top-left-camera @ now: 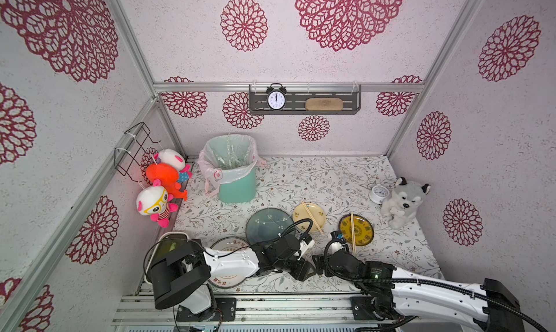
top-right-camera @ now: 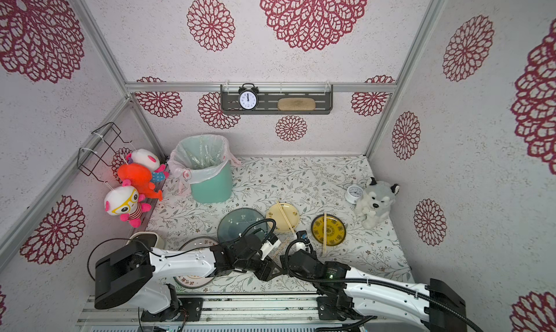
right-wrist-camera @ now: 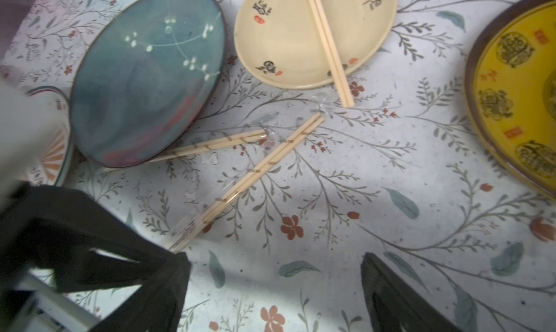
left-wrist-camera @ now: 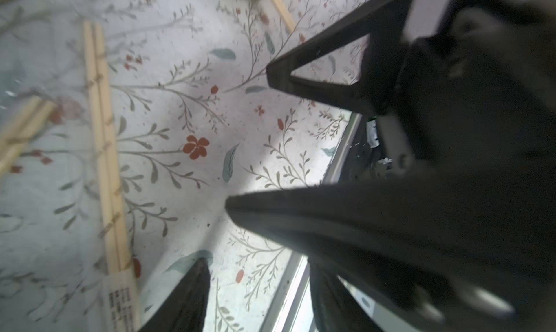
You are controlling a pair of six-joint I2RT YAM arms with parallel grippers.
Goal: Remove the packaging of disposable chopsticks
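Note:
A pair of wooden chopsticks [right-wrist-camera: 249,181] lies on the patterned tablecloth in a clear wrapper. In the left wrist view, a chopstick pair [left-wrist-camera: 104,146] lies left of my left gripper. That gripper's fingers stand apart, and tablecloth and the table's metal edge show between them. My right gripper is open and empty, in front of the wrapped pair and to its right. Another pair of chopsticks [right-wrist-camera: 202,147] lies partly hidden by the blue plate [right-wrist-camera: 147,71]. Unwrapped-looking chopsticks rest on the cream plate [right-wrist-camera: 272,36] and on the yellow plate [top-left-camera: 365,230].
Behind the plates, a green bin [top-left-camera: 237,187] with a pink liner holds clear film. A patterned plate [top-left-camera: 228,282] sits partly beneath the left arm. The two grippers are very close together. At right are a husky toy [top-left-camera: 408,201] and a small white clock [top-left-camera: 379,193].

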